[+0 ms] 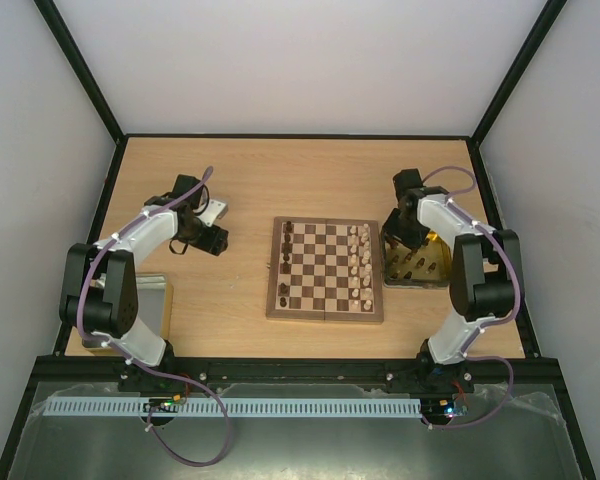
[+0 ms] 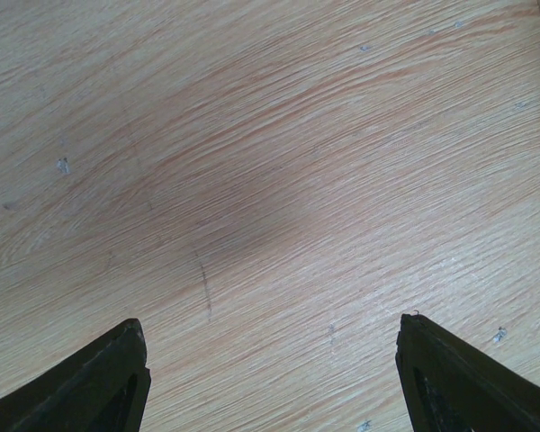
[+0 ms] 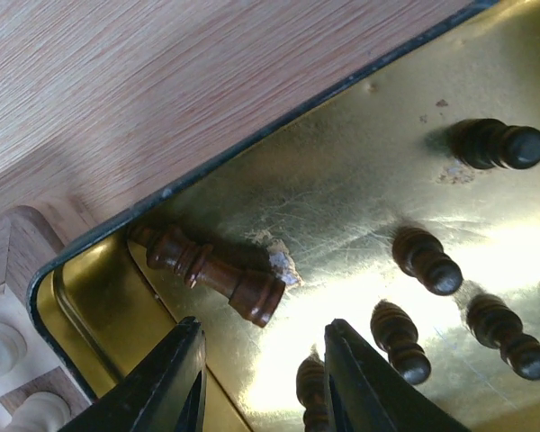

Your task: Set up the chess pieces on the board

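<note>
The chessboard (image 1: 317,268) lies mid-table, with white pieces (image 1: 355,290) in two columns on its right and a column of dark pieces (image 1: 285,255) along its left edge. Over the tin (image 1: 417,284) right of the board, my right gripper is part open, nothing between its fingers. In the right wrist view, a large reddish-brown piece (image 3: 211,273) lies on its side just beyond the fingertips; several dark pawns (image 3: 499,144) are scattered in the same tin. Away to the left, my left gripper stands open above bare wood, empty.
A second box (image 1: 155,305) with a wooden rim stands at the left front, partly behind the left arm. The tin's raised rim (image 3: 243,144) runs close by the lying piece. Table between left arm and board is clear.
</note>
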